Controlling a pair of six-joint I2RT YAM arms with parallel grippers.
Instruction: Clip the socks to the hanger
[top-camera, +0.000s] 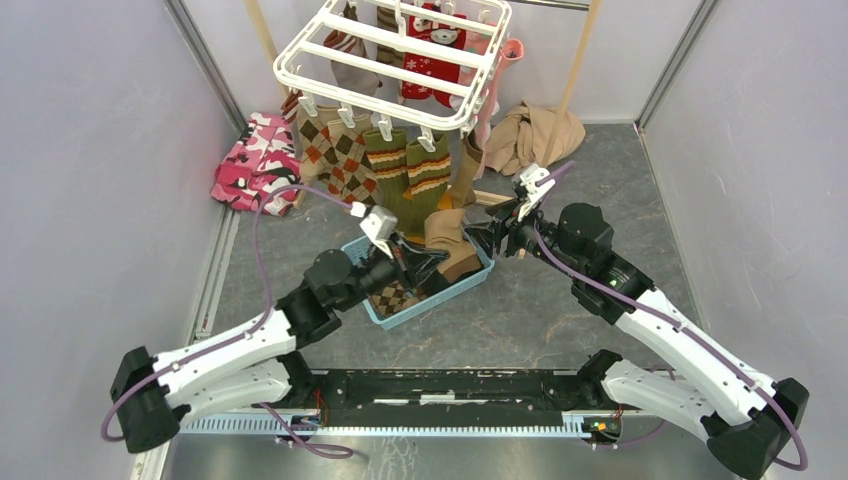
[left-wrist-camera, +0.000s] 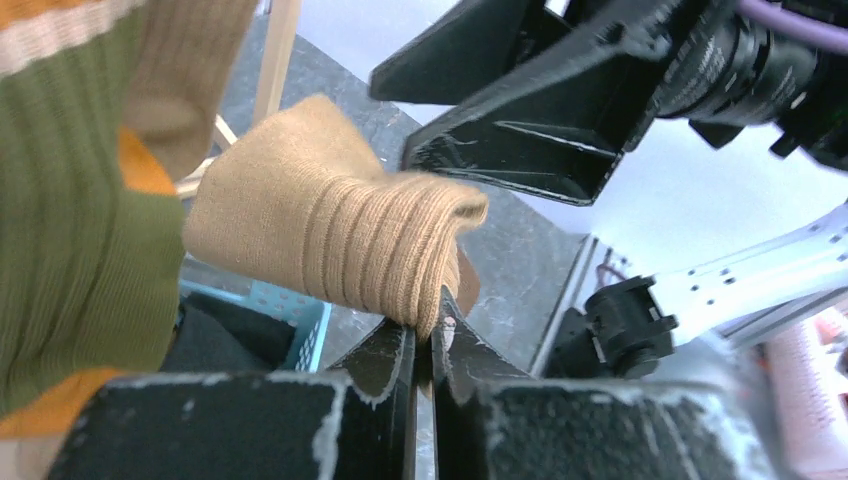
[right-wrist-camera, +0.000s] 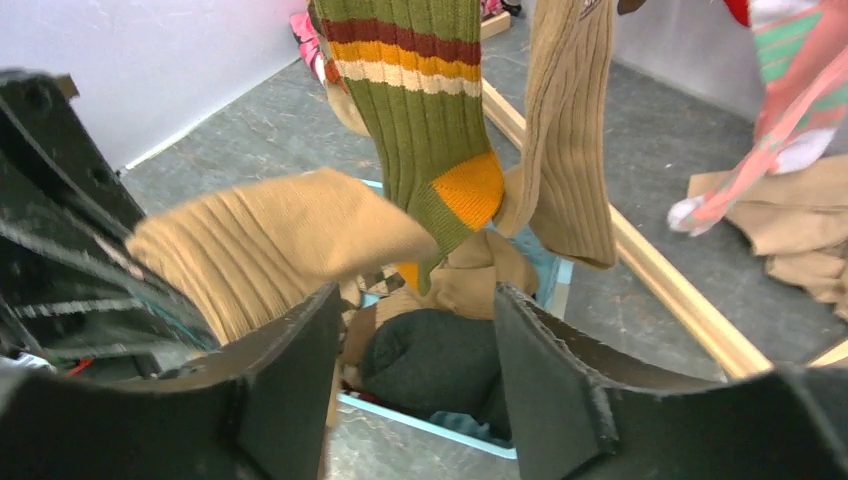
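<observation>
A tan ribbed sock (left-wrist-camera: 330, 200) has its cuff pinched in my left gripper, which is shut on it. From there the sock extends toward the hanging green socks, above the blue basket; the right wrist view also shows this tan sock (right-wrist-camera: 290, 235). My right gripper (top-camera: 478, 236) is just right of it, fingers apart, nothing between the fingers. The white hanger (top-camera: 400, 45) with its clips is overhead at the back. Green striped socks (top-camera: 428, 170) and another tan sock (right-wrist-camera: 572, 130) hang from it on the near side.
More socks, including an argyle pair (top-camera: 335, 150) and a red one (top-camera: 432, 55), hang from the rack. The blue basket (top-camera: 425, 313) holds dark and patterned socks. Pink camouflage cloth (top-camera: 258, 165) and brown cloth (top-camera: 535, 140) lie on the floor behind.
</observation>
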